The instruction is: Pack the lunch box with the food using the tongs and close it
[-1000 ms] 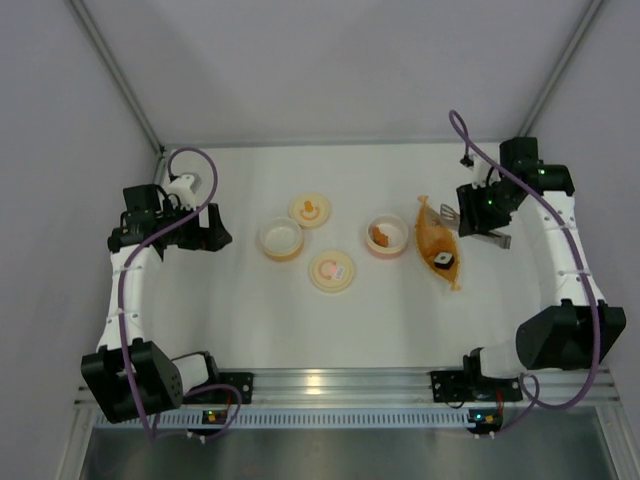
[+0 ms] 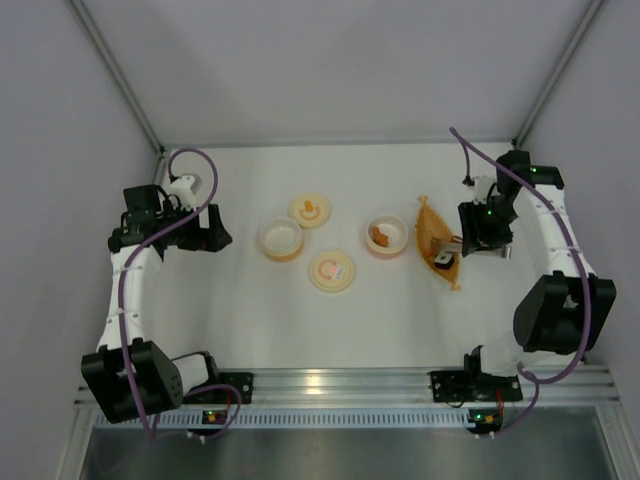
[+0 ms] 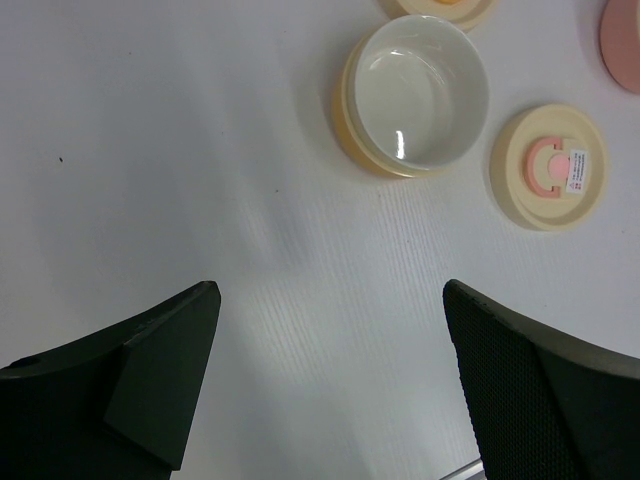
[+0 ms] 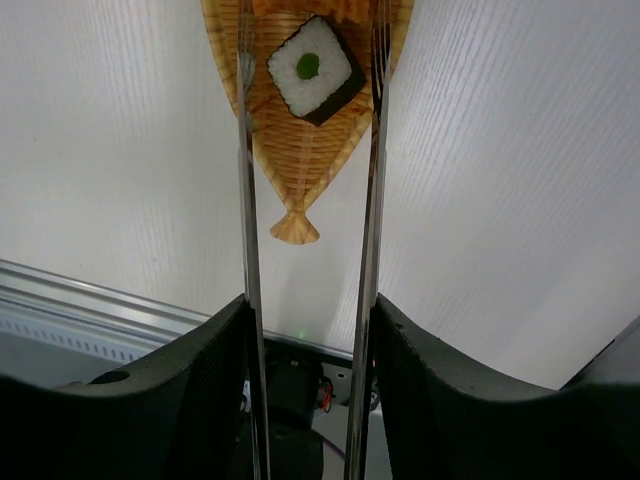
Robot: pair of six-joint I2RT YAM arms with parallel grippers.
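On the right, a fish-shaped woven tray (image 2: 424, 215) carries a rice roll with a dark wrap (image 4: 310, 68) and some orange food (image 4: 318, 10). My right gripper is open, with the two arms of metal fork-ended tongs (image 4: 248, 210) spread along its fingers. In the right wrist view the tines frame the rice roll from both sides; whether they touch it I cannot tell. Left of the tray is a pink-sided bowl (image 2: 401, 243) with orange food inside. An empty white bowl with a cream rim (image 3: 420, 95) stands further left. My left gripper is open and empty.
A cream lid with an orange handle (image 2: 310, 210) lies behind, and one with a pink handle (image 3: 549, 167) lies in front, between the bowls. The table (image 2: 270, 325) is clear along the front and at the left. A metal rail (image 2: 340, 379) runs along its front edge.
The right gripper has swung so the tongs' tips moved from the tray's upper part down to the rice roll. The left arm, bowls and lids have not moved.
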